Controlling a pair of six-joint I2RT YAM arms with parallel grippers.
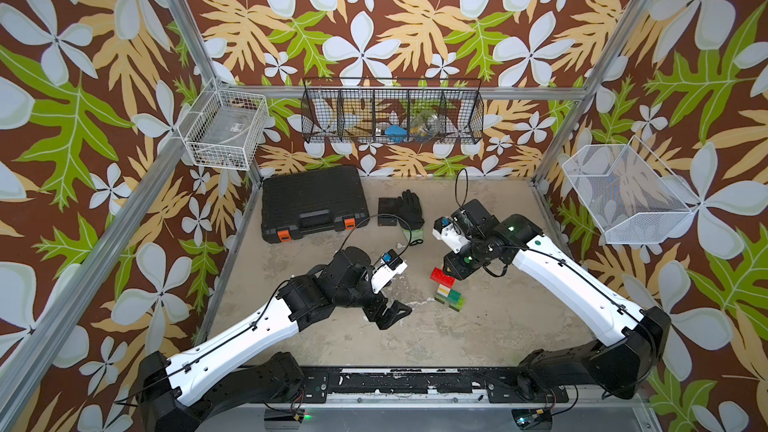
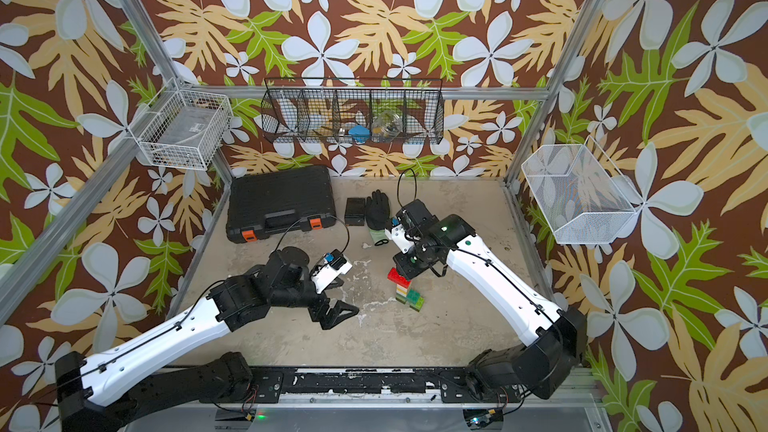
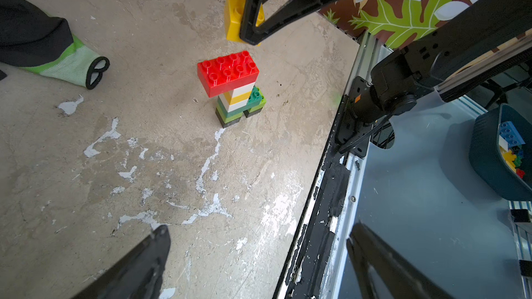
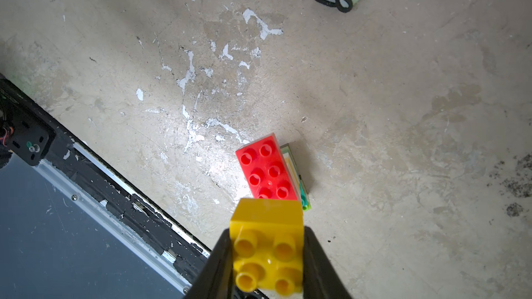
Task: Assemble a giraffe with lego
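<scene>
On the floor stands a brick stack (image 3: 238, 97): green and grey pieces at the base, white and yellow layers above, and a red brick (image 3: 227, 72) with bare studs on top. My right gripper is shut on a yellow brick (image 4: 267, 227) whose studs face the wrist camera. In the left wrist view, that yellow brick (image 3: 235, 17) hangs above the red one, with a gap between them. Left of the stack, my left gripper (image 1: 387, 313) hangs over the floor; its fingers (image 3: 149, 260) are spread wide with nothing between.
A black toolbox (image 1: 313, 201) and a black glove (image 1: 409, 209) lie toward the back. Beyond the table edge, a dark bin (image 3: 501, 152) holds several loose bricks. Bare floor surrounds the stack.
</scene>
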